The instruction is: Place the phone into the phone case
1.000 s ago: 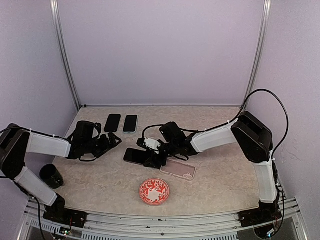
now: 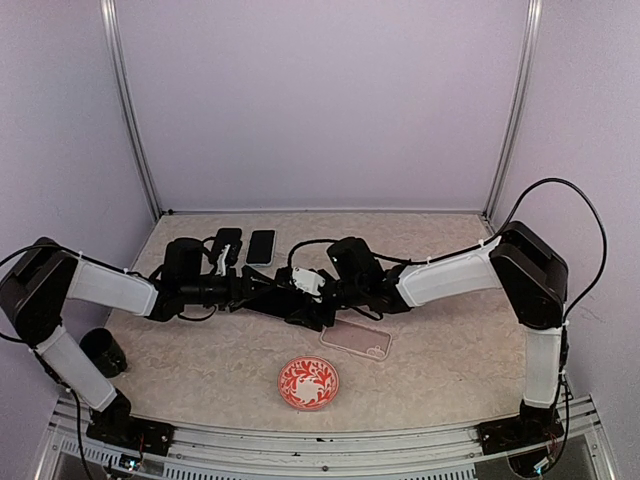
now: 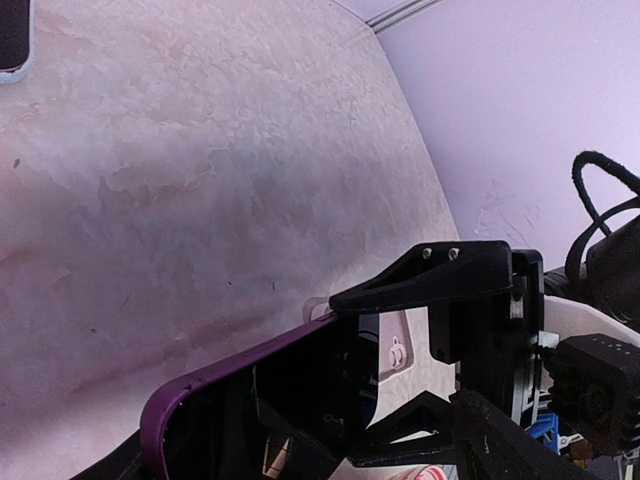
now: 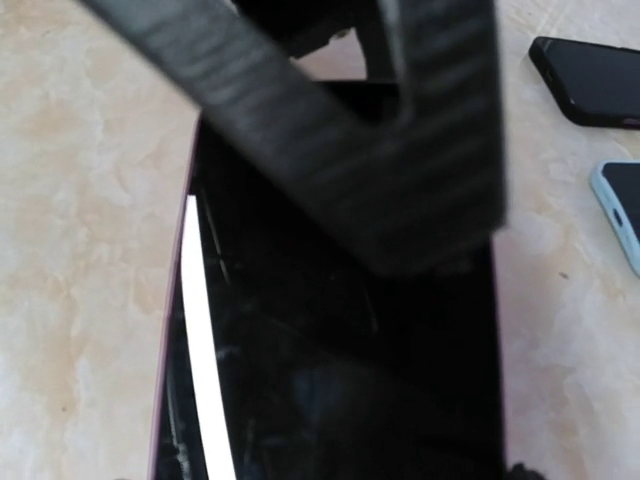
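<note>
A black phone (image 3: 240, 410) with a purple rim is tilted in the left wrist view, its far end between the fingers of my right gripper (image 2: 308, 314), which is part open across its long edges. My left gripper (image 2: 262, 284) is at the phone's other end and stands open. In the right wrist view, one dark, blurred left finger (image 4: 420, 180) overlaps the phone's glass; whether it touches is unclear. The clear pinkish phone case (image 2: 357, 340) lies flat on the table, to the right of the right gripper. Most of my own fingers are cut off in both wrist views.
Two other phones lie at the back left: a black one (image 2: 227, 245) and a light-edged one (image 2: 261, 247). A red patterned plate (image 2: 308, 383) sits at the front. The dark mug (image 2: 102, 352) stands at the far left. Table to the right of the phone case is clear.
The phone has been raised and shifted back a little with my right gripper. My left gripper has moved right, from clear of the phone to its left end.
</note>
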